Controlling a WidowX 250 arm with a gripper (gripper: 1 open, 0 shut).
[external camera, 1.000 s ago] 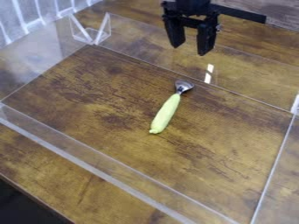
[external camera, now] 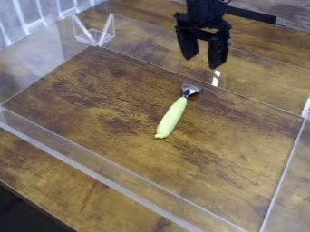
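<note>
A long pale yellow-green object (external camera: pixel 172 117), tapering like a corn cob, lies diagonally on the wooden floor of a clear-walled enclosure, with a small shiny metallic piece (external camera: pixel 189 90) at its upper end. My black gripper (external camera: pixel 201 56) hangs at the top middle, above and behind that object and apart from it, open, with nothing seen between its fingers.
Clear plastic walls surround the work area, and a clear bracket (external camera: pixel 94 33) stands at the back left. The wooden floor (external camera: pixel 85 100) is bare on both sides of the object. A white railing shows beyond the top left corner.
My gripper has shifted a little down and right over the last second. The object on the floor has not moved.
</note>
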